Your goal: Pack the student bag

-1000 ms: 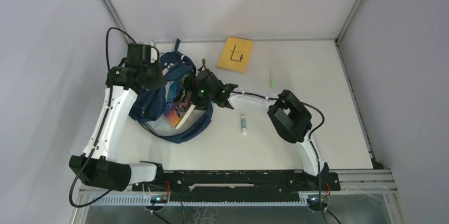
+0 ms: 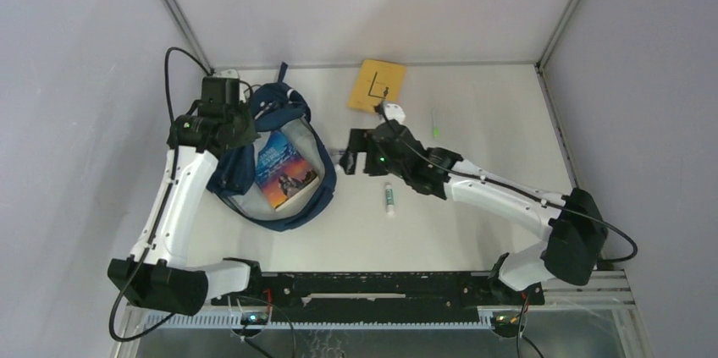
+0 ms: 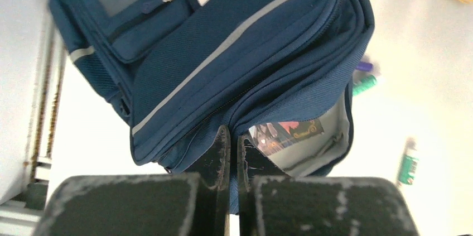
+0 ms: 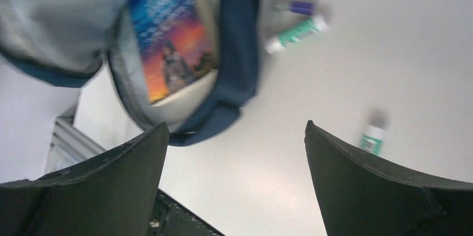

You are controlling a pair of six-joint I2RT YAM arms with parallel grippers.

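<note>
The navy backpack lies open on the left of the table, a colourful book inside its grey lining. My left gripper is shut at the bag's folded fabric edge, which it pinches or touches. My right gripper stands open over the table just right of the bag, nothing between its fingers. A green-and-white glue stick lies apart in front; in the right wrist view another glue stick and a small purple item lie beside the bag.
A yellow book lies at the back middle, and a thin green pen to its right. The right and front of the table are mostly clear. Walls bound the table at back and sides.
My right gripper has moved out of the bag's opening to the right, uncovering the book inside. The left arm has shifted only slightly.
</note>
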